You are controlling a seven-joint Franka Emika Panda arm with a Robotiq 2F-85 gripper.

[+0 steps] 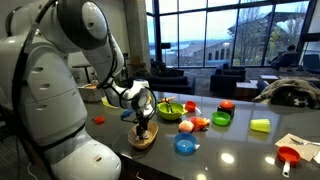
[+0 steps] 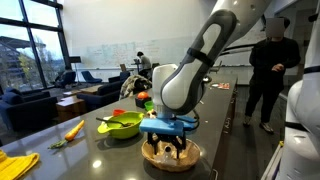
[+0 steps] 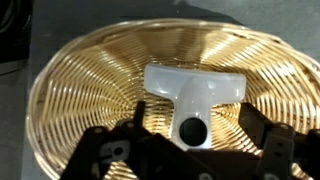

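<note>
Inside the oval wicker basket (image 3: 62, 100) lies a white T-shaped object (image 3: 193, 88) with a round dark spot at its near end. My gripper is over the basket, its fingers open and apart on either side of the object's stem. One black finger (image 3: 124, 140) shows to the left and the other to the right, with gaps between them and the stem. In exterior view 1 the gripper (image 1: 142, 134) reaches down into the basket (image 1: 133, 138). From the other side, the arm partly covers the basket (image 2: 152, 156).
A blue bowl (image 1: 185, 143) stands right of the basket, and a green bowl (image 1: 170, 111) behind it. Orange and red items (image 1: 200, 124) lie farther back. A small red pan (image 1: 288, 157) rests at the right. The table's front middle is clear.
</note>
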